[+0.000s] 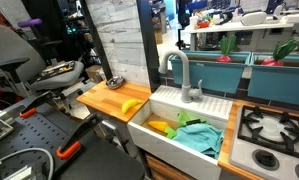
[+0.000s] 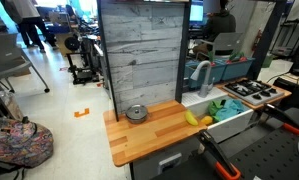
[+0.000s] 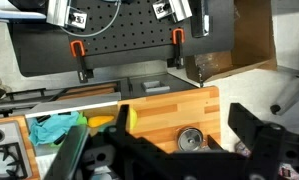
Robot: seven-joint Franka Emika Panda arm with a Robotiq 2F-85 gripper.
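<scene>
In the wrist view my gripper is open, its two dark fingers wide apart at the bottom of the picture. Between them show the wooden counter, a yellow banana and the round metal pot below. A yellow banana lies on the counter [image 1: 101, 98] beside the sink. The white sink [image 1: 141, 117] holds a teal cloth [image 1: 197, 137], a green item [image 1: 171, 131] and an orange item [image 1: 160, 125]. A round metal pot [image 3: 190, 138] stands farther along the wood, seen from above. Neither exterior view shows the gripper.
A grey faucet [image 1: 186, 75] rises behind the sink, and a stove [image 1: 266, 138] adjoins it. Blue bins [image 1: 211, 74] hang at the back. The black perforated table [image 3: 139, 35] with black-and-orange clamps [image 3: 79, 55] borders the counter. Bare wood lies around the pot.
</scene>
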